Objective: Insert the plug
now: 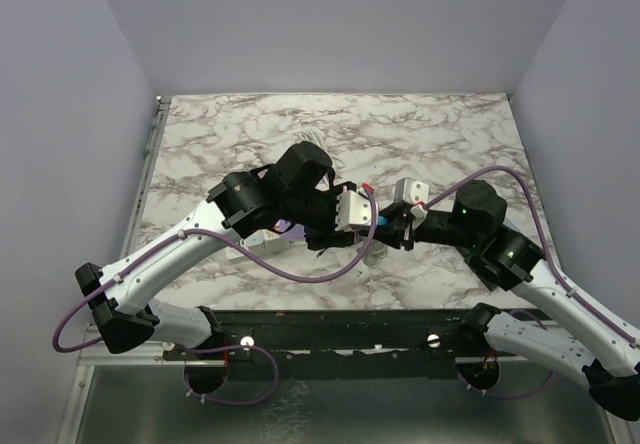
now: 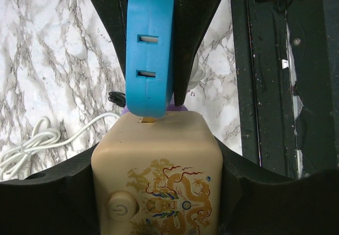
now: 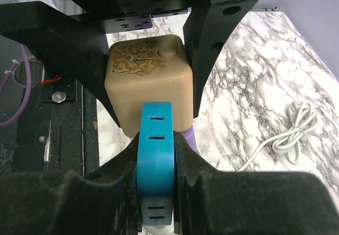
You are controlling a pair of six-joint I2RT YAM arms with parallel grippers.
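In the left wrist view a beige device [image 2: 159, 161] with a golden dragon print and a round power button is held, my left gripper shut on its sides. Against its end face stands a blue plug piece [image 2: 148, 55] with slots, gripped by my right gripper. A short brassy prong [image 2: 148, 119] shows between the blue piece and a slot in the beige face. How deep it sits is hard to tell. The right wrist view shows the blue piece [image 3: 156, 155] upright before the beige device [image 3: 151, 84]. Both grippers [image 1: 350, 212] [image 1: 397, 232] meet near the table's middle.
A coiled white cable [image 3: 296, 132] lies on the marble table [image 3: 238, 95]. Beneath the grippers sits something purple [image 3: 189, 137]. White blocks [image 1: 262, 244] lie under the left arm. The back of the table is free.
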